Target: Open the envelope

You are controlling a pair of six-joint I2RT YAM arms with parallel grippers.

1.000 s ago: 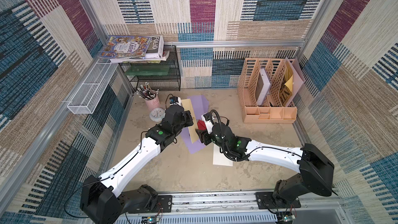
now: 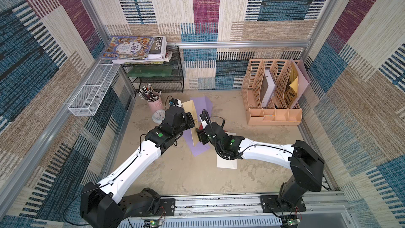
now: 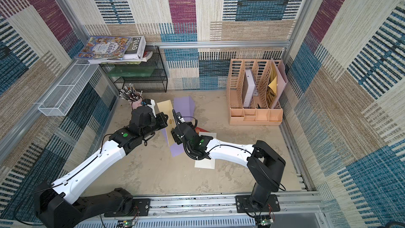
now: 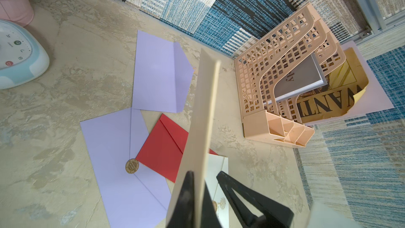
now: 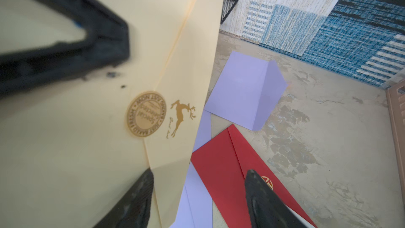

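My left gripper is shut on a cream envelope (image 5: 177, 59), holding it on edge in the air above the table. The envelope has a round gold seal (image 5: 146, 114) and a deer emblem beside it. My right gripper faces the envelope's seal side, part open, one finger at the envelope just below the seal along the flap edge, the other over the red envelope in that view. Below lie lilac envelopes (image 4: 109, 156), a red envelope (image 4: 158, 143) and a white envelope (image 3: 204, 162).
A peach file organiser (image 2: 272, 116) stands at back right. A pink pen cup (image 2: 154, 103) and a small round device (image 4: 19, 54) sit at back left beside a black mesh shelf (image 2: 179, 82). The front of the table (image 2: 185, 177) is mostly bare.
My right arm has shifted left and its gripper has turned slightly at the envelope. The left gripper with the envelope has moved slightly left.
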